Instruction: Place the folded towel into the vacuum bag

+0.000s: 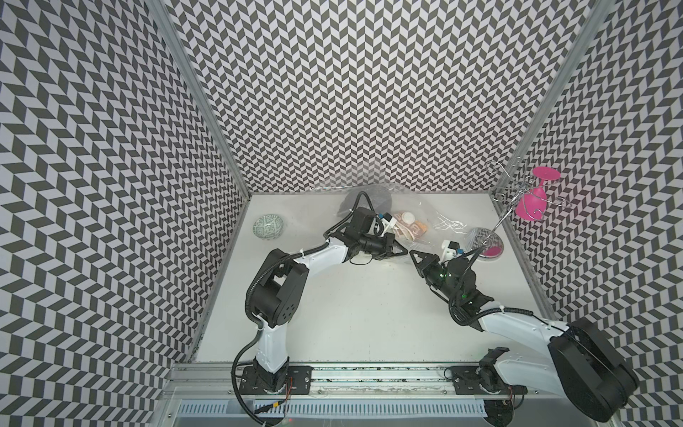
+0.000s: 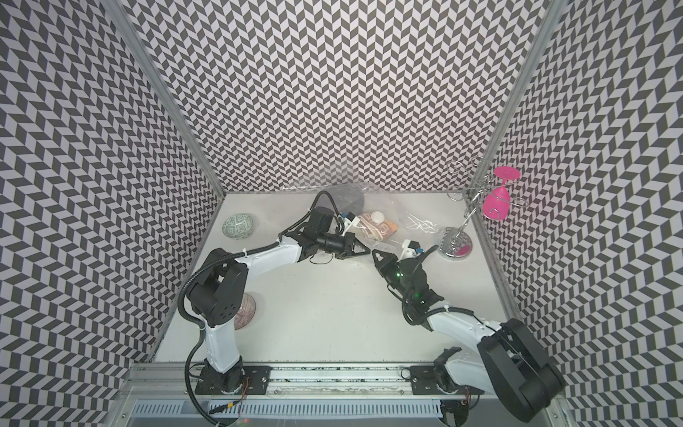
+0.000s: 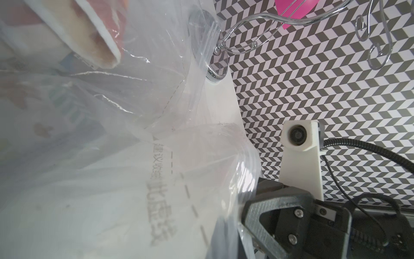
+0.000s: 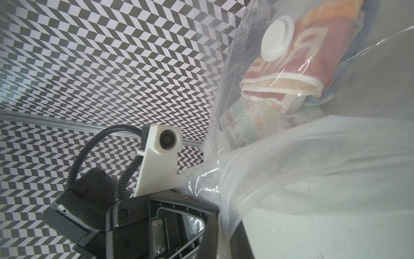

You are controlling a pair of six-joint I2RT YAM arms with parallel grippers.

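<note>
A clear vacuum bag point(image 2: 412, 210) with a white valve point(image 4: 276, 36) spreads across the back of the table. The folded towel point(image 4: 297, 69), pink and orange with white trim, shows through its plastic. My left gripper point(image 1: 400, 250) and right gripper point(image 1: 416, 256) face each other at the bag's front edge. In the right wrist view the bag's film runs into the right gripper's fingers, which are shut on it. The left gripper is shut; whether film lies between its fingertips is hidden in its wrist view.
A chrome stand point(image 2: 455, 242) with a pink goblet point(image 2: 496, 203) stands at the right. A green patterned bowl point(image 1: 267, 226) sits at the back left and a pinkish one point(image 2: 244, 310) behind the left arm. The front middle of the table is clear.
</note>
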